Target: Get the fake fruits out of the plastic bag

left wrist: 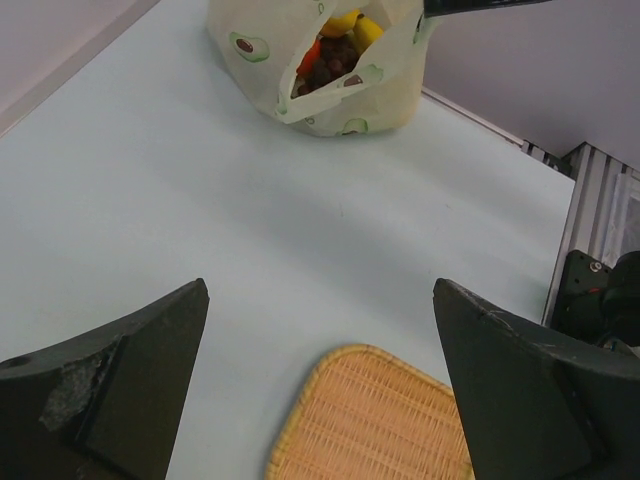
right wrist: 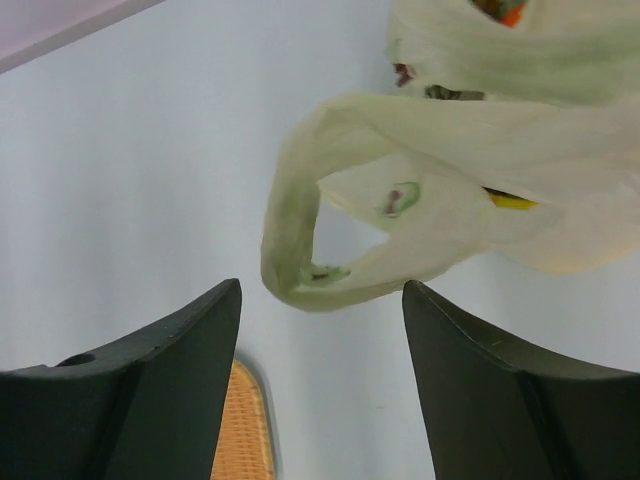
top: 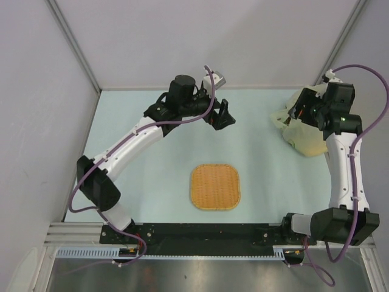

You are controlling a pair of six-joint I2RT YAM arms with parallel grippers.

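The pale green plastic bag with avocado prints holds yellow, orange-red and dark fake fruits, seen through its opening in the left wrist view. At the top view's right, my right gripper hangs over the bag, open, with a loose fold of bag just beyond its fingertips in the right wrist view. My left gripper stands open over the middle-back of the table, nothing between its fingers.
A woven square tray lies at the front middle. The table's left half is clear. Walls border the table at the back and right.
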